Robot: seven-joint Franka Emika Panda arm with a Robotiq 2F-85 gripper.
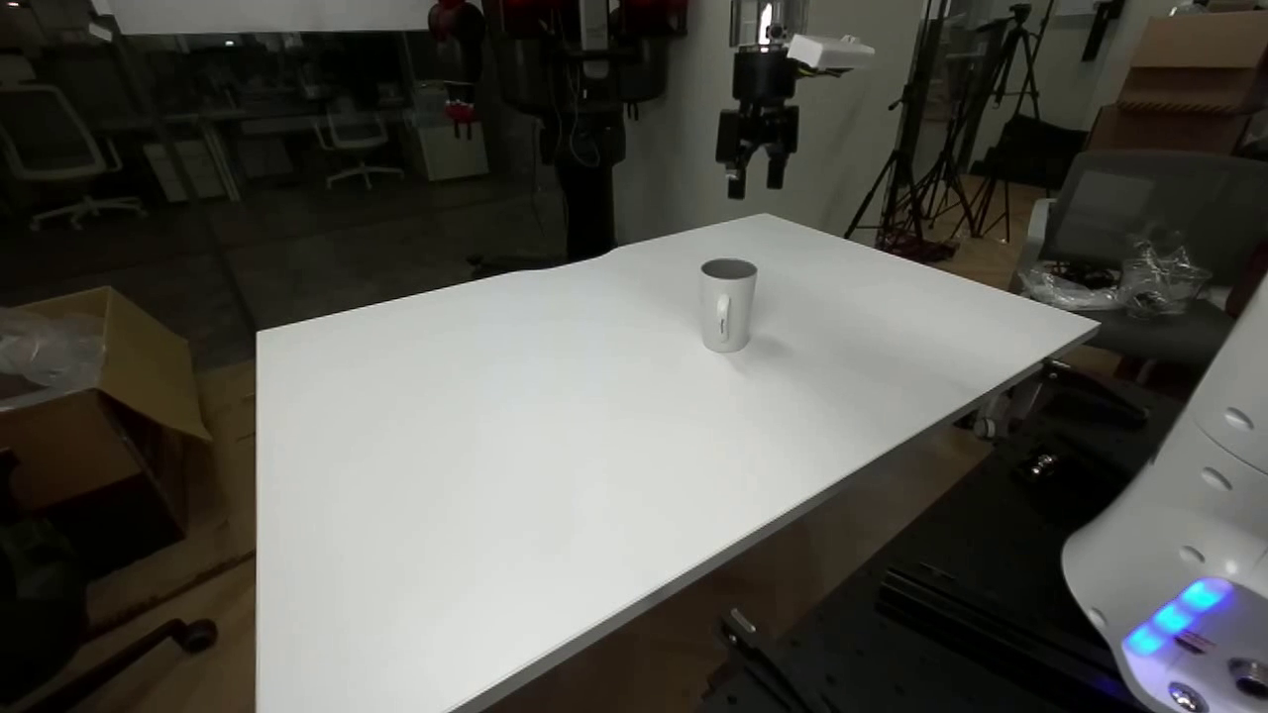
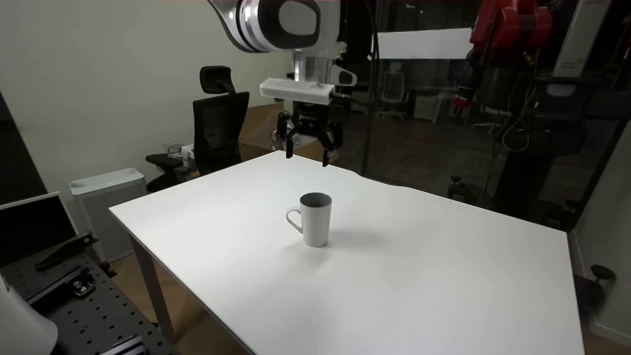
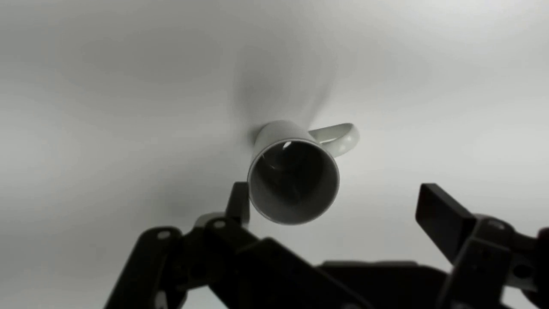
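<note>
A white mug [image 1: 727,311] with a grey inside stands upright on the white table [image 1: 511,452]. High over the table, well clear of the mug, my gripper [image 1: 756,188] points down and is open. Exterior view 2 shows the same gap: the gripper [image 2: 307,160] hangs above the mug [image 2: 316,222], whose handle sticks out to the left there. Looking down in the wrist view, the mug's opening [image 3: 293,183] appears beside the left fingertip, with the handle [image 3: 342,139] toward the upper right. Nothing is between the fingers.
The rest of the tabletop [image 2: 449,278] is bare. A red and black robot [image 2: 511,29] stands beyond the far side of the table. An office chair [image 2: 220,130] and an open cardboard box [image 1: 107,404] are on the floor off the table.
</note>
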